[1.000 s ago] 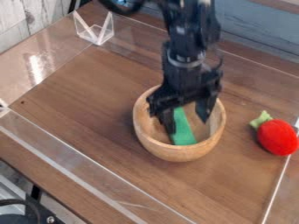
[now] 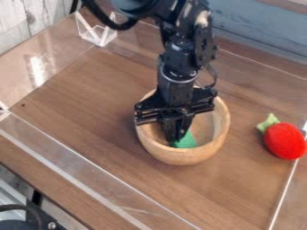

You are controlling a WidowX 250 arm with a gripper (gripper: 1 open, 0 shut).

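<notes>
My black gripper [image 2: 171,119] is down inside a wooden bowl [image 2: 185,154] near the middle of the table, its lower body over the bowl's left and centre. A green object [image 2: 186,141] lies in the bowl, partly hidden under the gripper. The fingertips are dark and crowded together over it, so whether they hold it cannot be made out.
A red strawberry-like toy with a green top [image 2: 283,141] lies right of the bowl. A clear plastic holder [image 2: 96,30] stands at the back left. The wooden table [image 2: 78,99] is bare to the left and front.
The gripper has settled lower and further left over the bowl, now covering more of the green object. The bowl and red toy look roughly where they were.
</notes>
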